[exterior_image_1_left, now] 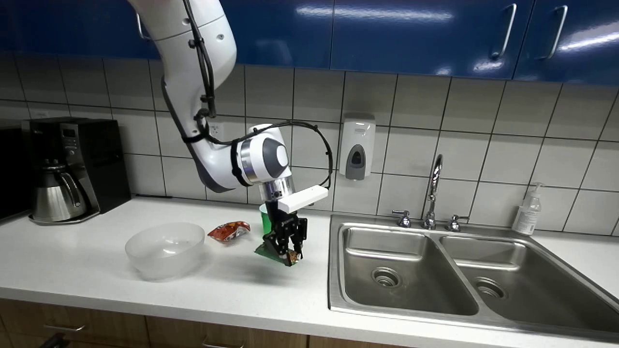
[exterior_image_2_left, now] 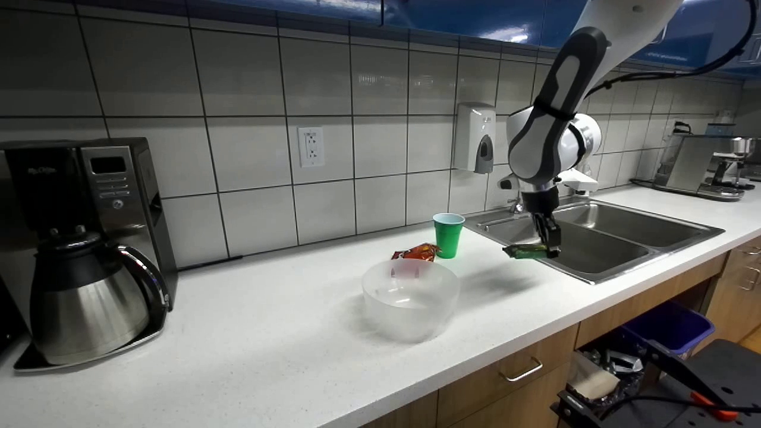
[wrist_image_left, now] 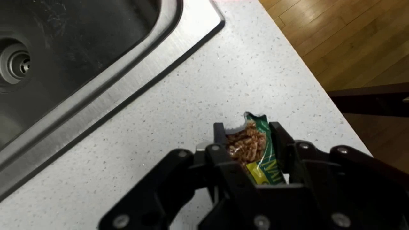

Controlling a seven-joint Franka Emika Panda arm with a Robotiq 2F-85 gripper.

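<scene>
A green snack packet with a picture of brown granola and a yellow patch (wrist_image_left: pixel 271 163) is pinched between the fingers of my gripper, which is shut on it. In exterior view 2 the packet (exterior_image_2_left: pixel 525 251) hangs clear above the counter, left of the sink, with its shadow on the surface below. Seen in exterior view 1, my gripper (exterior_image_1_left: pixel 294 255) points downward and the packet (exterior_image_1_left: pixel 267 252) sticks out to its left.
A translucent bowl (exterior_image_2_left: pixel 410 303) stands on the counter, with a red snack packet (exterior_image_2_left: pixel 417 252) and a green cup (exterior_image_2_left: pixel 447 235) behind it. The double sink (exterior_image_1_left: pixel 400 272) lies to the right; the coffee maker (exterior_image_1_left: pixel 75 168) is far left. The front counter is bare.
</scene>
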